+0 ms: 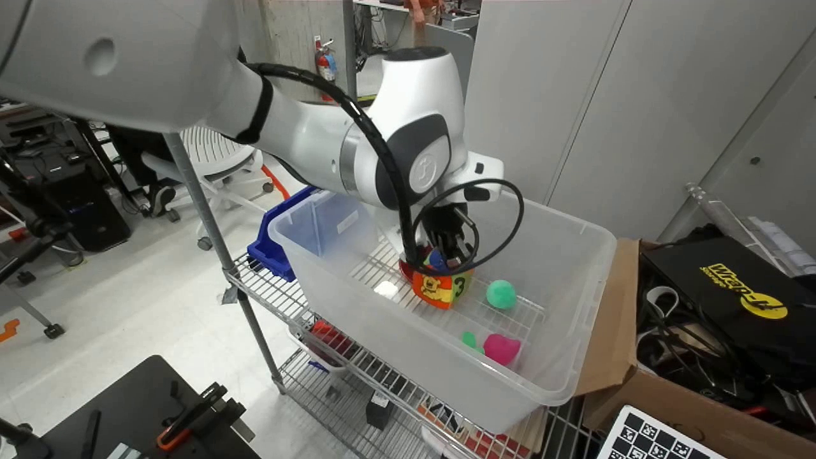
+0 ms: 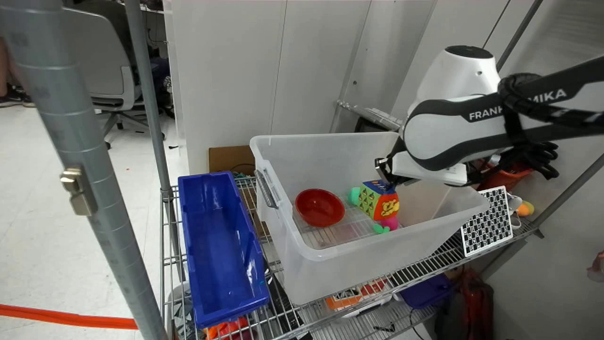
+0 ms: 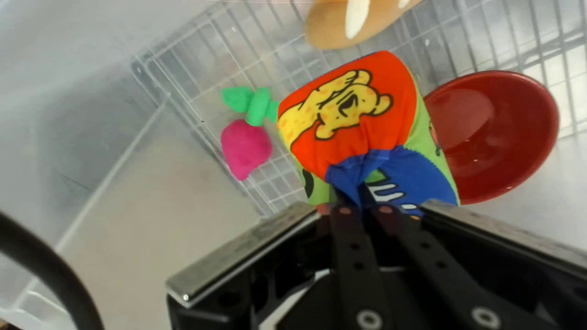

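In the wrist view my gripper is shut on the pinched blue top of a soft cloth cube [image 3: 352, 104]. The cube has an orange face with a yellow bear, plus green and blue faces. It hangs over the wire-pattern floor of a clear plastic bin [image 1: 367, 321]. A red bowl [image 3: 495, 132] lies to the cube's right in the wrist view, partly hidden behind it. Exterior view 2 shows the cube [image 2: 379, 199] to the right of the bowl [image 2: 320, 207].
On the bin floor lie a pink plush piece with green leaves [image 1: 502, 349] and a green ball [image 1: 501, 294]. A blue tray [image 2: 223, 249] stands outside the bin. A cardboard box [image 1: 612, 329] adjoins the bin's other end. A tan item [image 3: 341, 24] tops the wrist view.
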